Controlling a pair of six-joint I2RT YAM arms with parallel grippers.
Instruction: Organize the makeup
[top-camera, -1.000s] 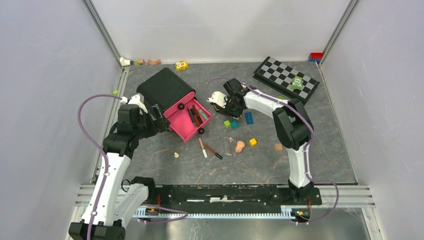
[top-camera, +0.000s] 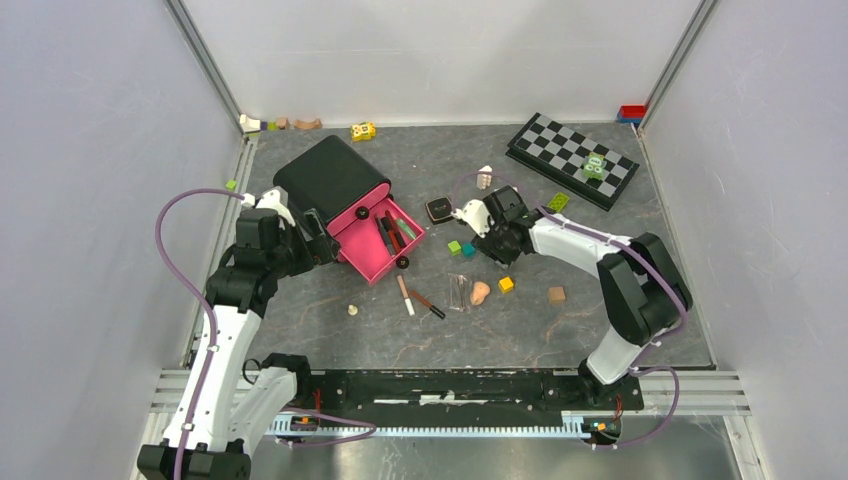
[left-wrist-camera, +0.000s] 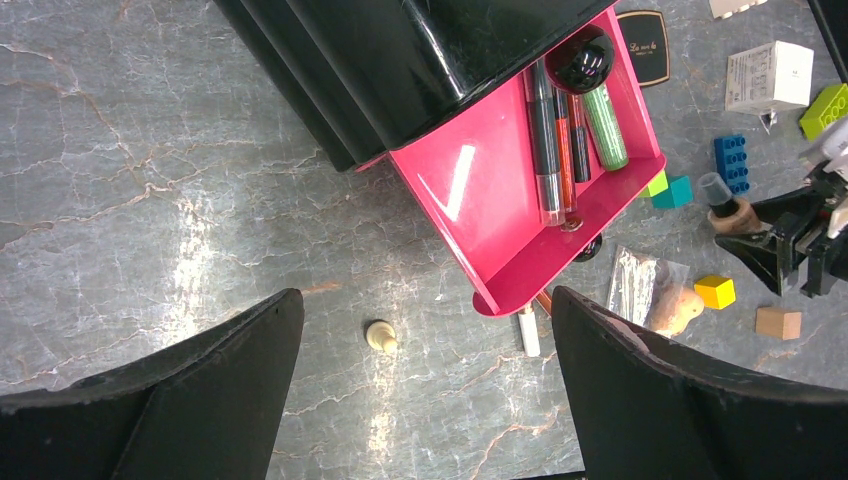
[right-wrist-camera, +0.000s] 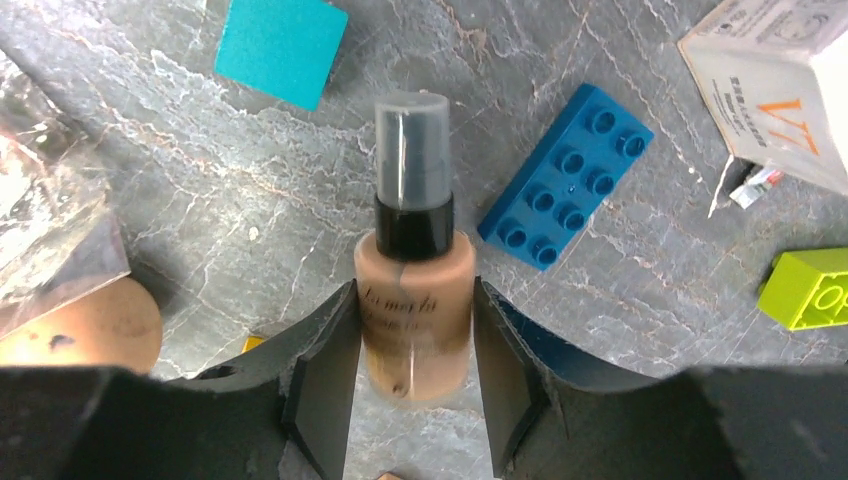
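Note:
The makeup box (top-camera: 330, 175) has its pink drawer (left-wrist-camera: 470, 200) out, holding several tubes such as a green tube (left-wrist-camera: 605, 125). My left gripper stands open and empty at the box's left side. My right gripper has its fingers around a foundation bottle (right-wrist-camera: 416, 330) with a clear cap, above the table beside a blue brick (right-wrist-camera: 565, 175); whether they grip it firmly is unclear. Below the drawer lie pencils (top-camera: 405, 298) and a small beige piece (left-wrist-camera: 381, 336).
A checkerboard (top-camera: 560, 150) lies at back right. Cubes (top-camera: 506, 284), a bag (top-camera: 458, 292), a sponge (top-camera: 480, 293) and a black compact (top-camera: 439, 210) are scattered in the middle. The table's left front is mostly clear.
My right gripper has moved rightward and toward the front, away from the black compact, which now shows more fully. The left arm has not moved.

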